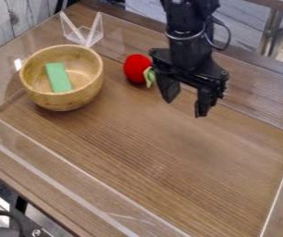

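The black robot arm reaches down from the top centre of the camera view to its gripper (pixel 185 93), which hovers over the wooden table (pixel 156 176). The two dark fingers are spread apart, with no object visible between them. Just left of the gripper lies a red round object (pixel 137 67), with a small green item (pixel 149 79) beside it, partly hidden by the gripper.
A yellow bowl (pixel 85 93) holding a green block (pixel 57 81) is at the left. A white wire-like or plastic shape (pixel 79 32) lies at the top left. The front and right of the table are clear.
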